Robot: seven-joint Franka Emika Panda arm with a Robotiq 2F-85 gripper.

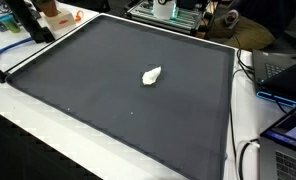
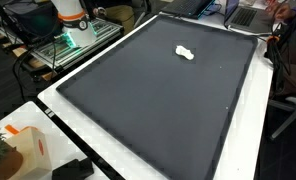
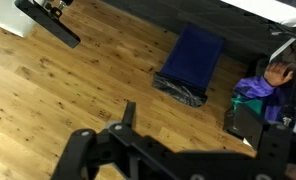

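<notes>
A small crumpled white piece (image 1: 151, 76), perhaps cloth or paper, lies on the dark grey board (image 1: 98, 110). In exterior view 2 the same white piece (image 2: 184, 52) rests towards the far end of the board (image 2: 138, 105). My gripper shows only in the wrist view; its dark fingers stand wide apart, with nothing between them. Below it there is wooden floor, away from the board. Neither exterior view shows the gripper's fingers.
Open laptops (image 1: 285, 155) stand along the right side in exterior view 1, with cables by the board's edge. A potted plant stands at the back left in exterior view 1. Most of the board is bare. A person's hand (image 3: 279, 74) shows in the wrist view.
</notes>
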